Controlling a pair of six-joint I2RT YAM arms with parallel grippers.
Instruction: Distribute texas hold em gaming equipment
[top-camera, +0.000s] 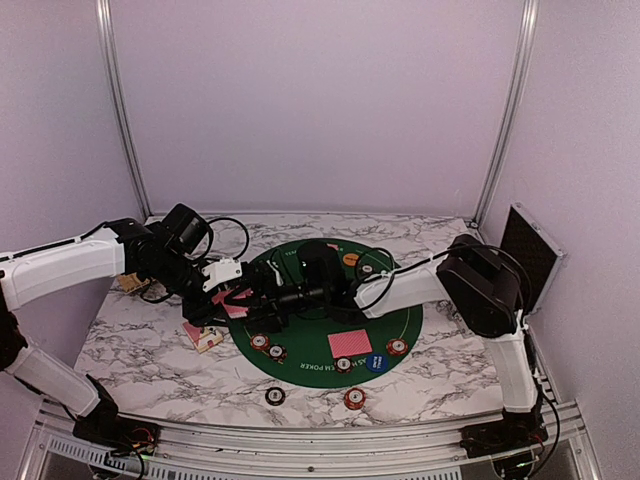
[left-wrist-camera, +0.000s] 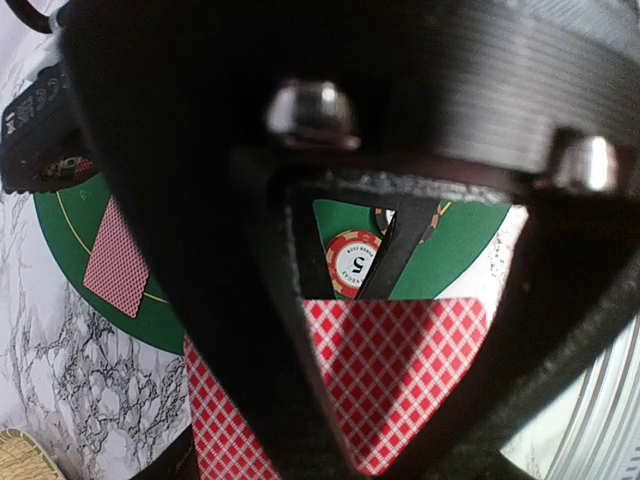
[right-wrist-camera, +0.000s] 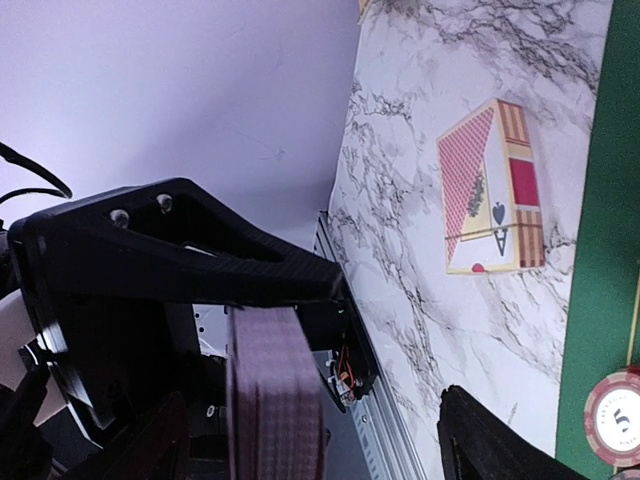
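Observation:
My left gripper (top-camera: 226, 296) is shut on red-checked playing cards (left-wrist-camera: 395, 365), held above the left edge of the green poker mat (top-camera: 310, 370). In the right wrist view those cards (right-wrist-camera: 275, 400) hang blurred from the left gripper's black fingers (right-wrist-camera: 250, 270). My right gripper (top-camera: 260, 298) is open close beside the cards, and its fingertips (right-wrist-camera: 480, 440) show low in its own view, apart on either side of them. Whether they touch the cards I cannot tell. Face down on the mat is a red-backed card (top-camera: 349, 344).
A card box (right-wrist-camera: 490, 195) with an ace printed on it lies on the marble table left of the mat. Chips (top-camera: 397, 346) and a blue disc (top-camera: 376, 362) rest on the mat. Two chip pieces (top-camera: 275, 396) (top-camera: 354, 398) sit on the marble in front.

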